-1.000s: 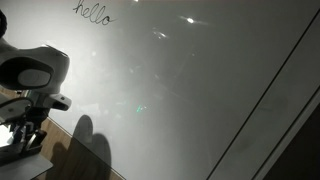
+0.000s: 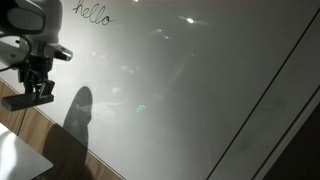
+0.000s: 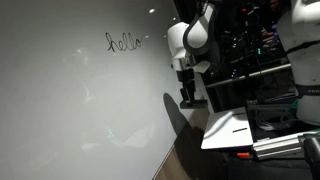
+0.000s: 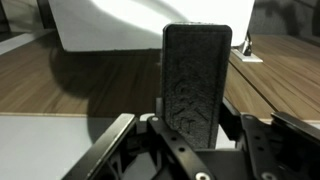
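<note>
In the wrist view a dark, felt-faced block that looks like a whiteboard eraser (image 4: 195,82) stands upright between the fingers of my gripper, which is shut on it. Exterior view 1 has the gripper (image 2: 38,88) at the left edge, raised above a white table corner, with the dark eraser (image 2: 27,100) held between its fingers. From the other side, the gripper (image 3: 187,90) hangs near the whiteboard (image 3: 70,90), apart from the writing. The handwritten word "hello" (image 2: 94,13) is on the board's upper part.
Below the gripper lies a white table (image 3: 228,130) with a small dark marker-like item (image 3: 239,129) on it. Wood panelling (image 2: 62,155) runs beneath the board. Cluttered equipment (image 3: 270,115) fills the right side. The board's middle is clear.
The arm has risen from low over the white table, carrying the dark eraser up with it. Its shadow on the board has shifted and changed shape. The writing looks the same.
</note>
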